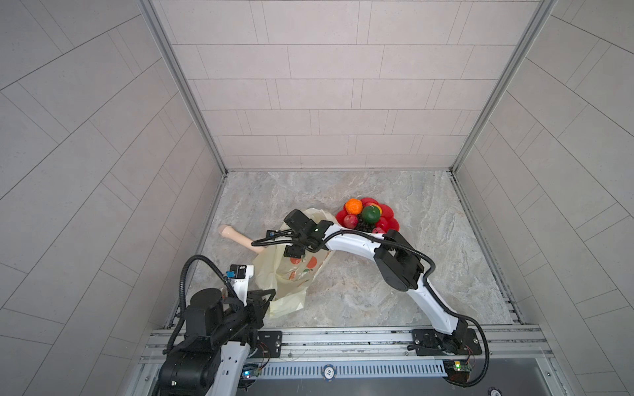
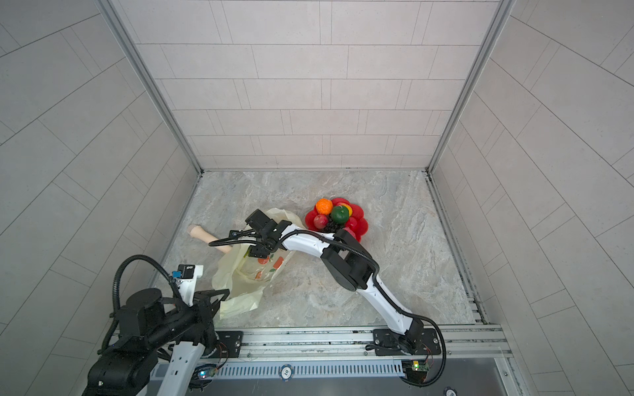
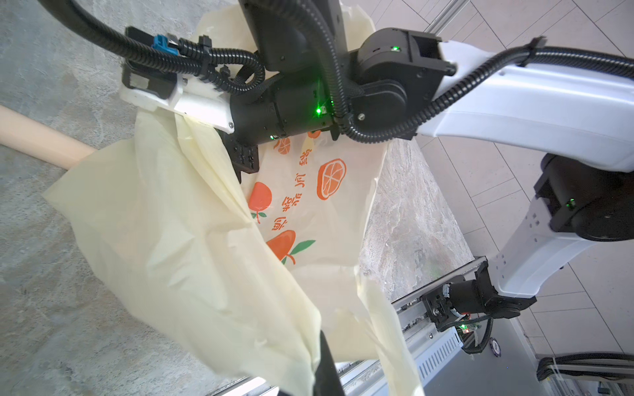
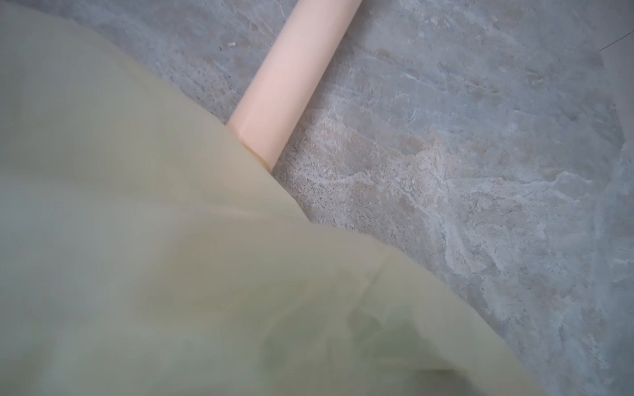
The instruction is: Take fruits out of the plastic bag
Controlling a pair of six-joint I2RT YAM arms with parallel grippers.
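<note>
A pale yellow plastic bag [image 3: 171, 237] with printed fruit lies on the grey table, open toward the front. My left gripper [image 1: 267, 297] is at its front end, shut with the bag's plastic at its fingers in the left wrist view. My right gripper [image 1: 282, 245] is over the bag's rear part, largely hidden by its own housing and the bag; the bag fills much of the right wrist view. Whether fruit is inside the bag is hidden. A red bowl [image 2: 360, 227] at the back right holds several fruits, including an orange [image 2: 323, 206] and a green one [image 2: 340, 214].
A pale wooden roller [image 4: 294, 79] lies left of the bag, partly under it. My right arm spans the table from the front right, passing in front of the bowl. Free table shows at the back left and right side. Walls enclose three sides.
</note>
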